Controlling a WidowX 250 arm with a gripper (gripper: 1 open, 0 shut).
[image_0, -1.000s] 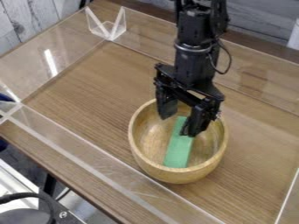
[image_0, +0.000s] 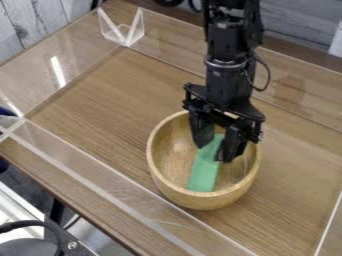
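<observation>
A round light wooden bowl (image_0: 171, 183) stands on the wooden table, with a long green object (image_0: 203, 173) lying inside it. The black gripper (image_0: 219, 142) reaches down from the top into the back part of the bowl, over the upper end of the green object. Its fingers are dark and overlap the bowl's rim; whether they hold anything is hard to tell.
A clear V-shaped plastic piece (image_0: 122, 28) sits at the back left. The wooden table (image_0: 80, 110) is clear to the left and right of the bowl. Dark cables or parts lie at the bottom left corner.
The gripper has shifted and turned slightly inside the bowl's back part. The bowl and green object look almost unchanged.
</observation>
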